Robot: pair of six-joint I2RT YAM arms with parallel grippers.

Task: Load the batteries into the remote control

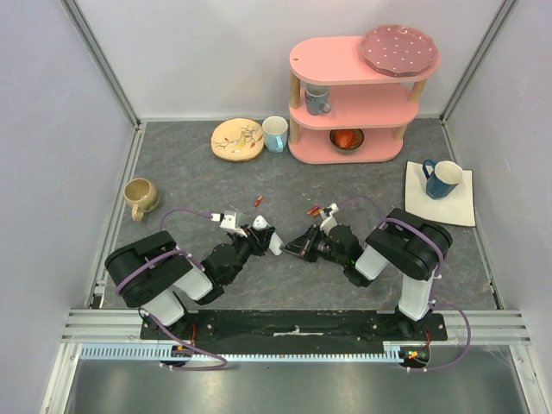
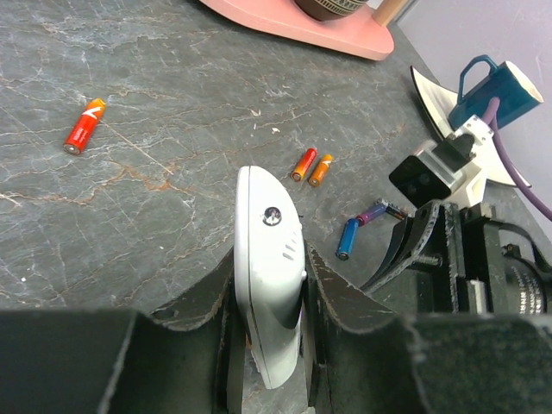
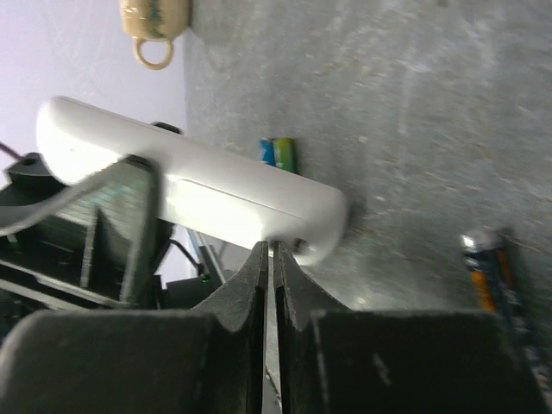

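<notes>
A white remote control (image 2: 269,302) is clasped in my left gripper, its rounded end sticking up past the fingers. In the right wrist view the remote (image 3: 250,194) slants across the scene, and its near end meets the tips of my right gripper. The right fingers are closed together; I cannot make out what lies between them. One red-orange battery (image 2: 84,127) lies alone on the table. Two more, a red battery (image 2: 304,164) and an orange battery (image 2: 320,170), lie side by side. The remote's underside is hidden in the left wrist view.
A pink shelf (image 1: 349,73) stands at the back. Mugs, such as the tan mug (image 1: 141,197) and the blue mug (image 1: 443,178) on a white plate (image 1: 417,207), sit at the sides.
</notes>
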